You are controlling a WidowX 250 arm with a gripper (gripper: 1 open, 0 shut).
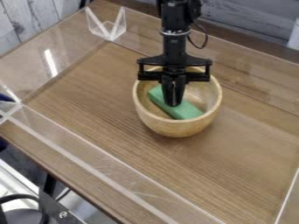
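A light wooden bowl (pixel 177 124) stands on the wooden table, holding a green oblong block (pixel 183 109) that lies at a slant on its floor. The black gripper (pixel 173 94) reaches down from the top into the bowl, its fingertips just over the block's upper part. Its fingers look close together; whether they touch the block cannot be told from this view.
The table (pixel 105 157) is mostly bare around the bowl. A small clear V-shaped plastic piece (pixel 107 24) sits at the back left. Cables and dark equipment lie beyond the table's lower left edge.
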